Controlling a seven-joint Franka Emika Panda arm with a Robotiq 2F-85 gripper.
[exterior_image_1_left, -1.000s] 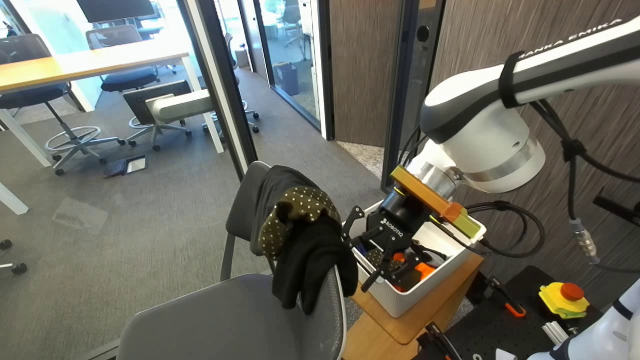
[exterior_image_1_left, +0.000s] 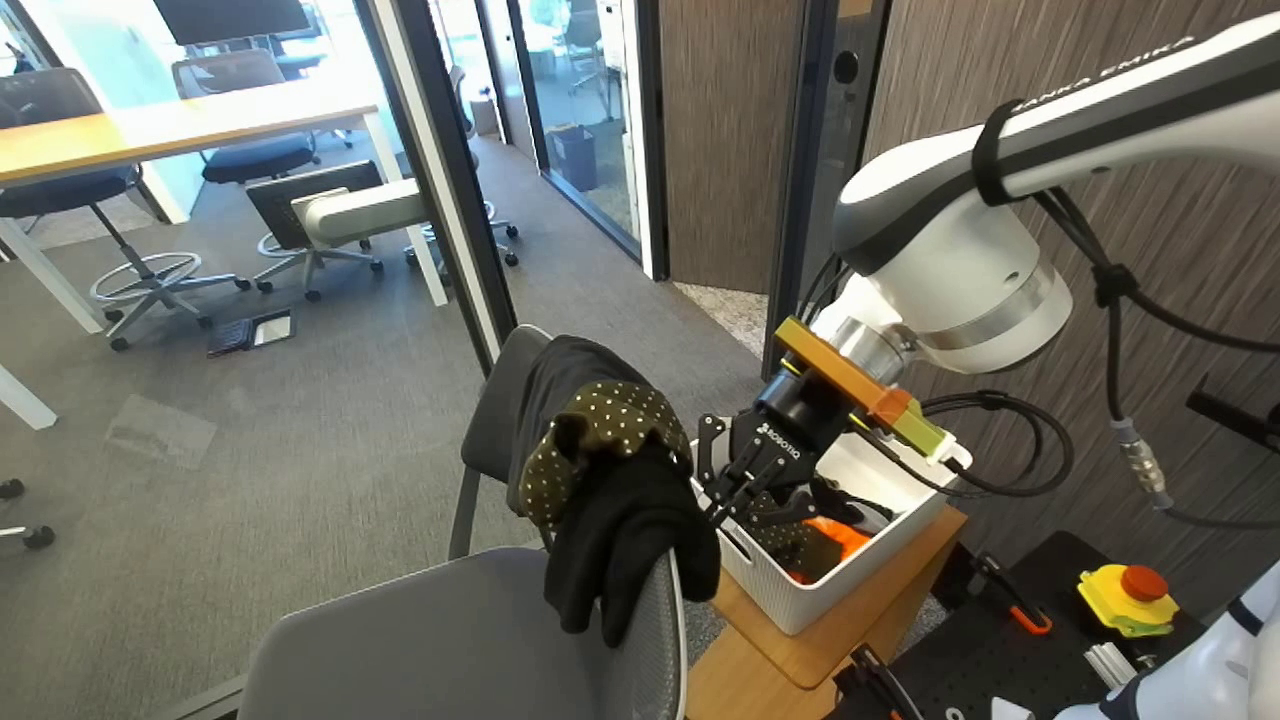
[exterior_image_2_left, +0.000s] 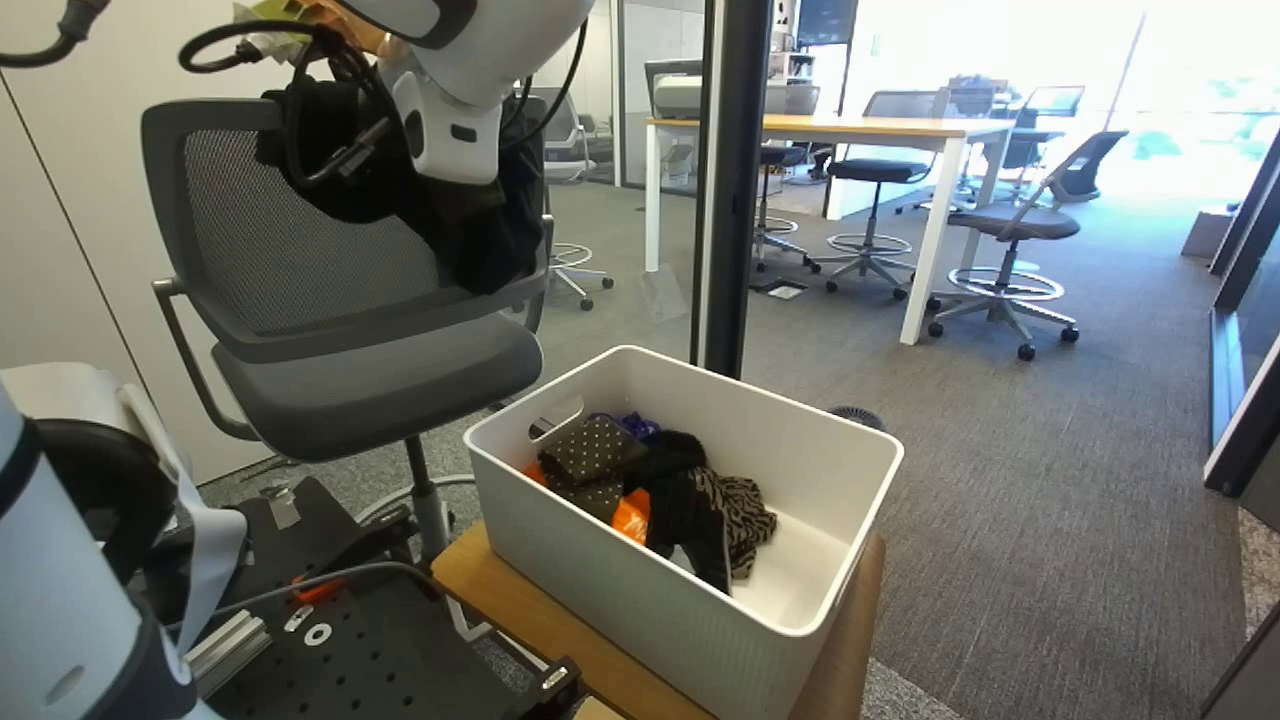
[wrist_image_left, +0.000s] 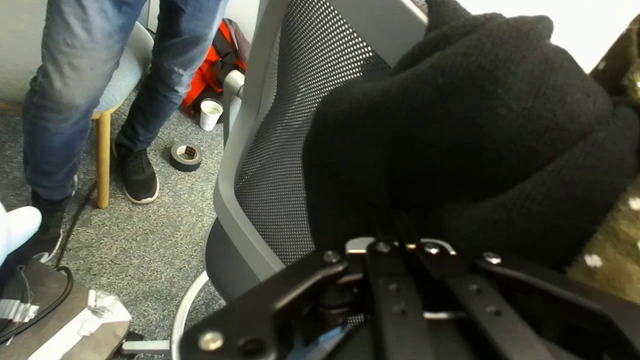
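Note:
A black cloth (exterior_image_1_left: 624, 528) hangs over the back of a grey office chair (exterior_image_1_left: 408, 630), with a dark olive dotted cloth (exterior_image_1_left: 618, 414) draped beside and above it. My gripper (exterior_image_1_left: 710, 509) is at the chair back's edge, its fingertips up against the black cloth. From the wrist, the black cloth (wrist_image_left: 456, 132) fills the space ahead of the gripper, whose fingers are together. Whether a fold of cloth is pinched between them cannot be made out, since black lies on black. In the second exterior view the arm covers part of the black cloth (exterior_image_2_left: 486, 246).
Below the gripper, a white bin (exterior_image_2_left: 828, 516) on a wooden stand (exterior_image_2_left: 528, 600) holds several dark, patterned and orange cloths, with bare floor at one end. A red stop button (exterior_image_1_left: 1143, 583) sits on the black bench. Someone's legs (wrist_image_left: 78, 102) show beyond the chair.
The gripper's fingers have gone from spread to closed, and the arm has shifted slightly left toward the chair. The chair and its cloths have moved slightly to the right.

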